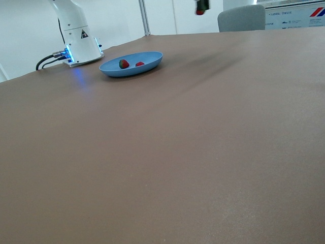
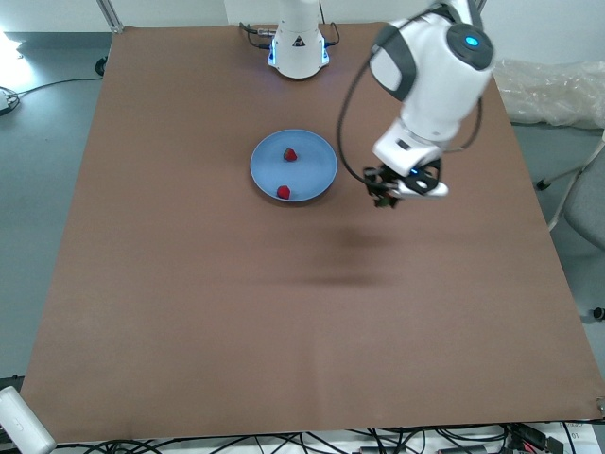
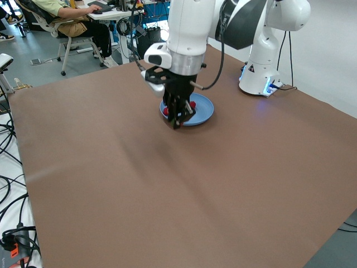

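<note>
A blue plate [image 2: 293, 170] sits on the brown table [image 2: 284, 303] holding two strawberries [image 2: 289, 154], also visible on the plate [image 1: 131, 71] in the top view. My gripper [image 2: 383, 199] hangs raised to the right of the plate in the left view. In the top view only its dark tip [image 1: 202, 9] shows at the upper edge, with something small and red at it, unclear what. In the right view the gripper [image 3: 178, 114] stands in front of the plate, partly hiding it. Whether it is open or shut I cannot tell.
A white robot base [image 2: 298, 52] stands at the back with cables. A grey chair [image 2: 586, 199] is beside the table's right edge. The table's front half is clear; cables lie beyond its near edge.
</note>
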